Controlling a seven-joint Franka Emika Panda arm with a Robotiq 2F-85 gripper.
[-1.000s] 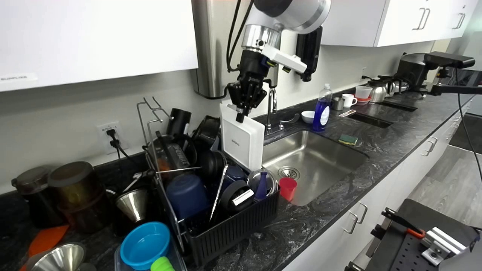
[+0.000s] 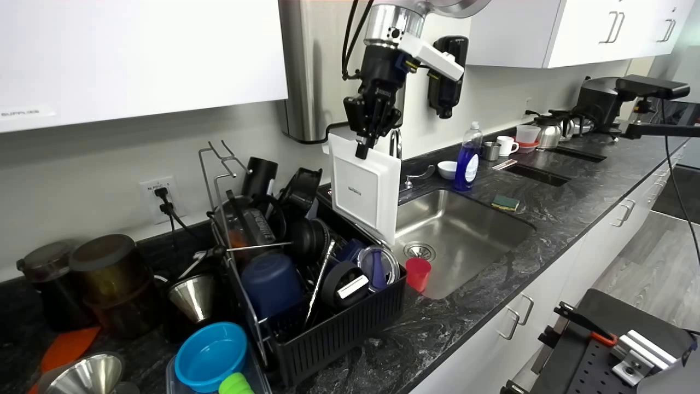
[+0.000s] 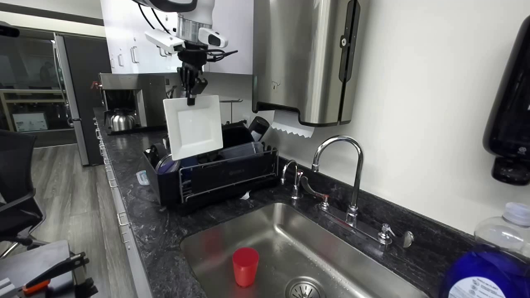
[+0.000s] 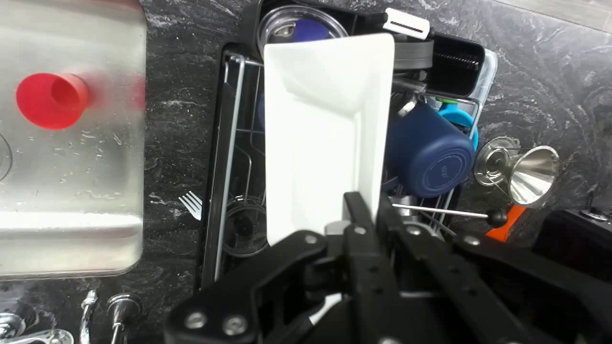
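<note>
A square white plate (image 2: 357,190) hangs upright from my gripper (image 2: 366,145), which is shut on its top edge. In exterior view 2 the plate (image 3: 193,126) shows its recessed face, above the sink-side end of the black dish rack (image 3: 223,174). From the wrist view, the plate (image 4: 312,149) stretches away from the fingers (image 4: 360,215), over the rack. Below it are the rack's wires and a clear lidded container. In exterior view 1 the dish rack (image 2: 341,338) is crowded with mugs, lids and dark containers.
A steel sink (image 2: 459,236) adjoins the rack, with a red cup (image 3: 245,265) in it. A fork (image 4: 192,204) lies on the counter between them. The faucet (image 3: 358,169) and paper towel dispenser (image 3: 303,54) stand close by along the wall.
The arm has risen and shifted slightly right in exterior view 1, carrying the plate up with it. More of the plate's lower part now shows above the rack.
</note>
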